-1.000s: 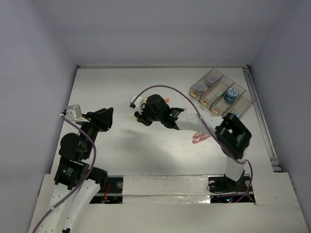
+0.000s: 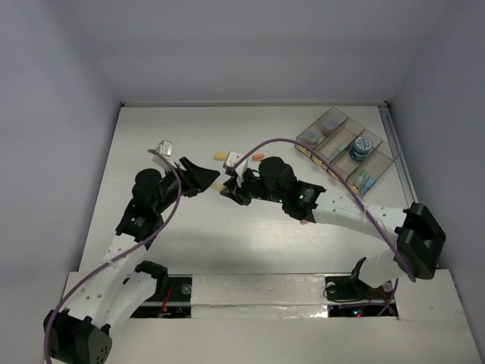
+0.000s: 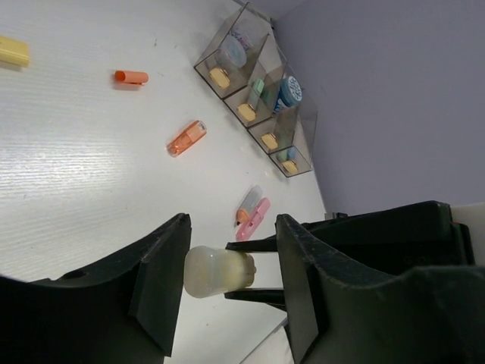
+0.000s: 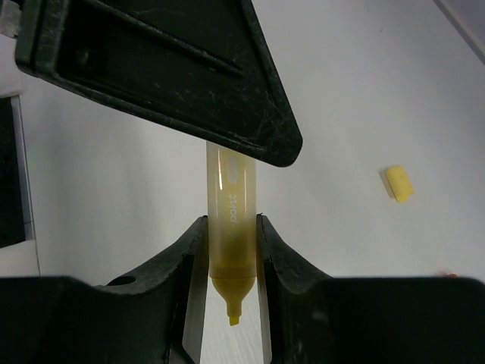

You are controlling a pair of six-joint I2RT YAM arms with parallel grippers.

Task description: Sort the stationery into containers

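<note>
A yellow highlighter (image 4: 232, 205) is clamped between the fingers of my right gripper, its tapered tip pointing down in the right wrist view. In the left wrist view, its pale end (image 3: 216, 271) sits between the fingers of my left gripper, which are still apart; whether either touches it I cannot tell. From the top view the two grippers meet above the table's left-middle part. At back right stands the clear divided organizer (image 3: 247, 112), holding a blue-lidded jar (image 2: 361, 148) and small items.
On the table lie another yellow piece (image 3: 11, 51), an orange roll (image 3: 130, 77), an orange marker (image 3: 186, 138), a clear-and-orange item (image 3: 248, 205) and a pink one (image 3: 253, 219). Bare tabletop surrounds them. Both arms are close together at the highlighter.
My left gripper has come right to the highlighter's end. The right arm shifted right, with the highlighter held.
</note>
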